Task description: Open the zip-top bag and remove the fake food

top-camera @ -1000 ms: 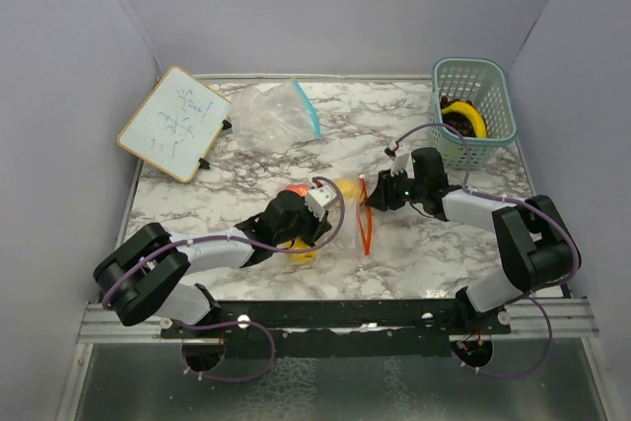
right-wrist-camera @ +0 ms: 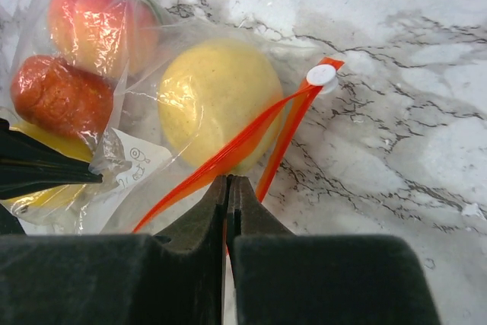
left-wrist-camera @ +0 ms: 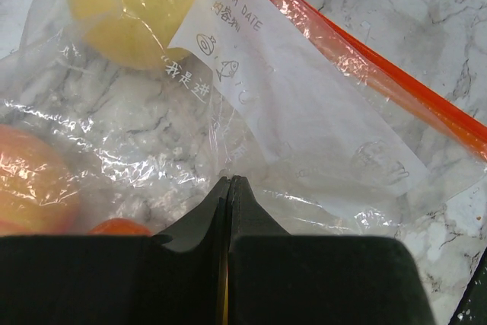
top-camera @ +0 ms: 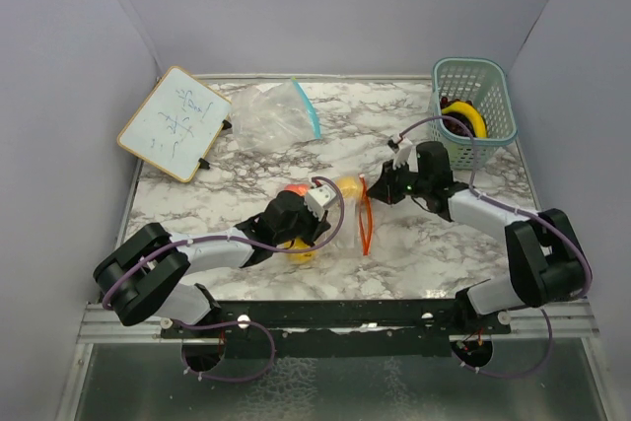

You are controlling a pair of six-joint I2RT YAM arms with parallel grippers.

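Note:
The zip bag of fake food (top-camera: pixel 345 234) lies at the table's centre, holding a peach (right-wrist-camera: pixel 103 24), a red piece (right-wrist-camera: pixel 61 93) and a round yellow piece (right-wrist-camera: pixel 209 93). Its orange zip strip with white slider (right-wrist-camera: pixel 320 75) runs along the right side, forming two diverging bands in the right wrist view. My left gripper is shut over the bag's left part; whether film is between its tips is unclear. My right gripper is shut by the orange strip, nothing clearly between its tips.
An empty bag with blue zip (top-camera: pixel 271 115) and a whiteboard (top-camera: pixel 173 120) lie at the back left. A green basket (top-camera: pixel 444 81) with a banana (top-camera: pixel 468 115) stands at the back right. The table is clear right of the bag.
My right arm has shifted slightly, its body moving toward the front and right, the tips staying near the orange strip. My right gripper closed at the bag's orange zip strip but didn't catch it, and its fingers came together empty. My left arm and the bag look unchanged.

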